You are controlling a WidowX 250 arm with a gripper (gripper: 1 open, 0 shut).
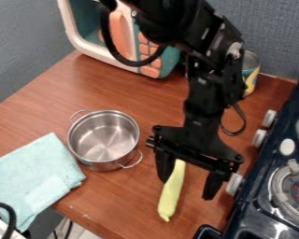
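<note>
My black gripper [187, 180] hangs low over the wooden counter, its fingers apart above a long pale yellow-green object [170, 201], which lies lengthwise on the wood with its upper end under the gripper. A steel pot [102, 140] with two handles stands just left of the gripper.
A light blue cloth [27, 177] lies at the left. The black stove [271, 210] with knobs and a burner takes up the right edge. A can [249, 70] and a teal-and-pink container [90, 28] stand at the back. The wood right of the can is clear.
</note>
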